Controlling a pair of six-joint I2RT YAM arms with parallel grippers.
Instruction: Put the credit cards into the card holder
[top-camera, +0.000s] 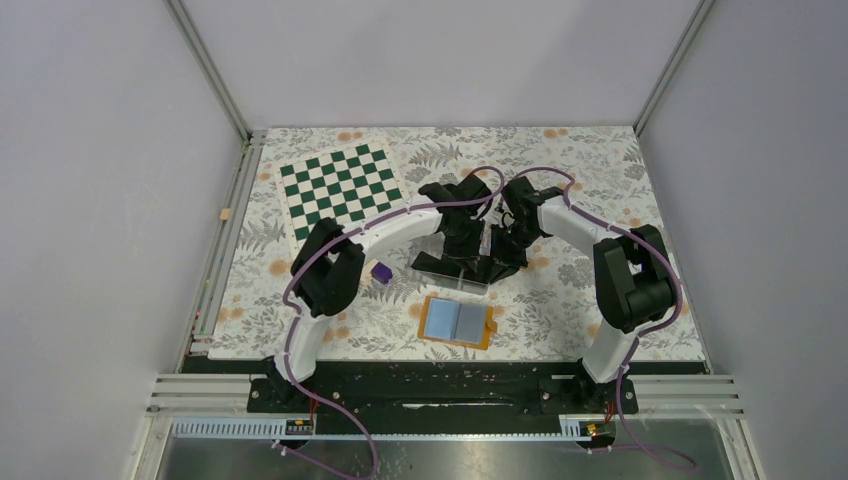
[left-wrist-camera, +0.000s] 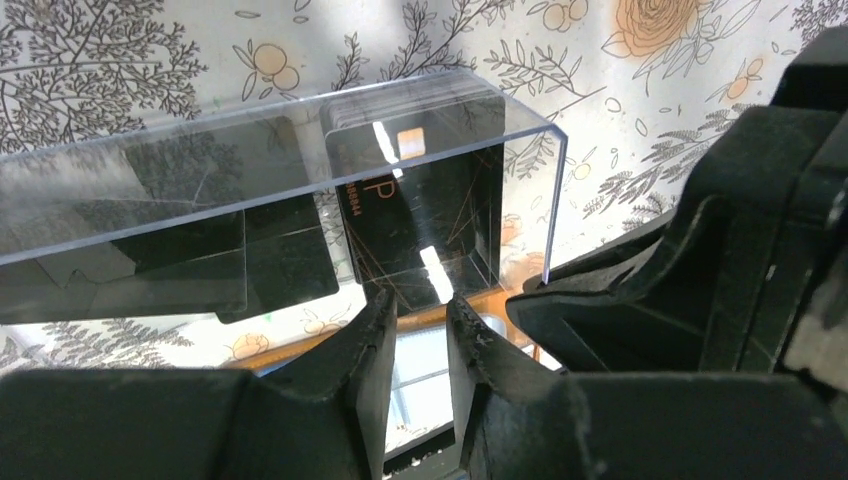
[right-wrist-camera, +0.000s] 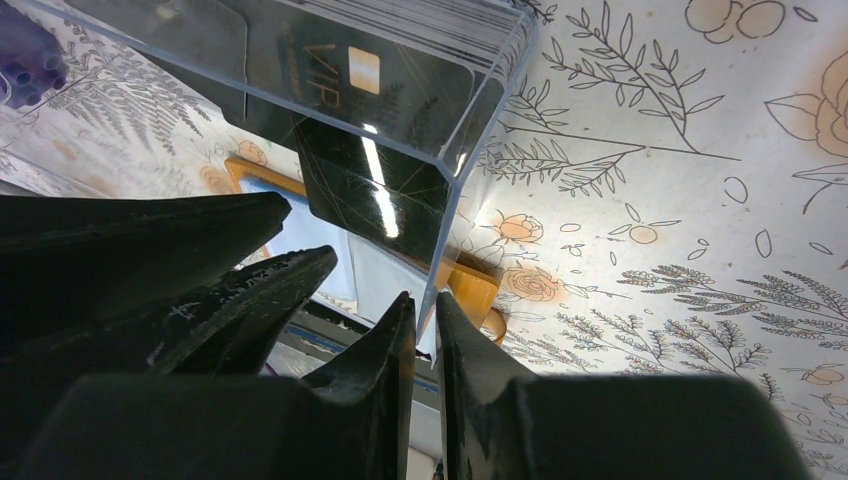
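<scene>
A clear card holder (top-camera: 453, 284) lies near the table's middle; its wall (left-wrist-camera: 556, 200) shows in the left wrist view. Black cards stand in two sections: a stack with orange print (left-wrist-camera: 420, 225) on the right, other dark cards (left-wrist-camera: 285, 260) further left. In the right wrist view, my right gripper is shut on the holder's corner edge. Over the lower part of the printed stack, my left gripper stands part open, with no card visible between its fingers. Whether its tips touch the cards, I cannot tell.
An orange-framed tray with pale blue panels (top-camera: 455, 322) lies just in front of the holder. A purple object (top-camera: 381, 272) sits by the left arm, and a green-and-white checkered board (top-camera: 340, 185) lies at the back left. Both grippers are close together.
</scene>
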